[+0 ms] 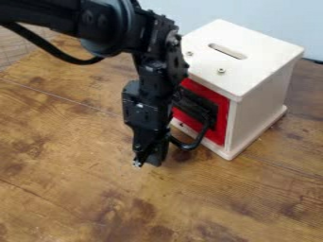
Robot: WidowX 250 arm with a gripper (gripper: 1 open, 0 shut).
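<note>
My black gripper [149, 151] hangs low over the wooden table [76, 189], just left of a white wooden box [252, 66] with a slot on top. The box's near-left face has a red panel [220, 132] with a dark fixture in it, partly hidden by my arm and a looping cable. The fingertips point down near the tabletop; whether they are open or shut, or hold anything, is hard to tell.
The table is bare to the left and in front of the gripper. The box takes up the upper right, with a pale wall behind it.
</note>
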